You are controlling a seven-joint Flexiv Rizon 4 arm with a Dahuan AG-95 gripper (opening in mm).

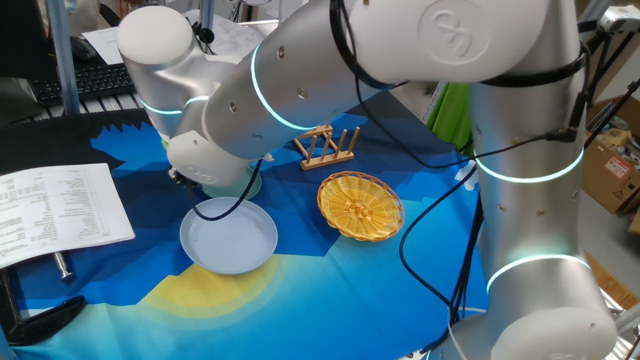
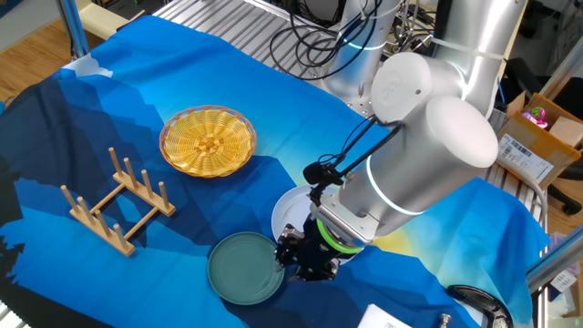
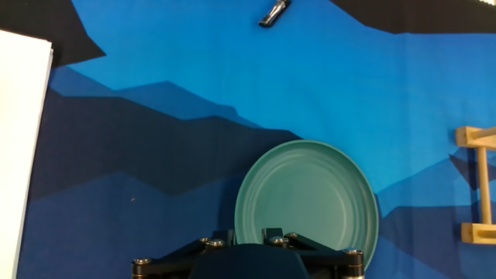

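A round green plate lies flat on the blue patterned cloth, below and slightly right of centre in the wrist view. My gripper is over the plate's near-left side there, its fingertips apart and nothing visible between them. In exterior view 2 the gripper hangs beside the right rim of the green plate. The arm hides most of that plate in exterior view 1. A pale grey-blue plate lies close by, partly covered by the arm in exterior view 2.
A wooden rack with upright pegs and a round wicker basket stand on the cloth. Printed sheets and a black clamp lie at the left in exterior view 1. Bare cloth extends in front of the basket.
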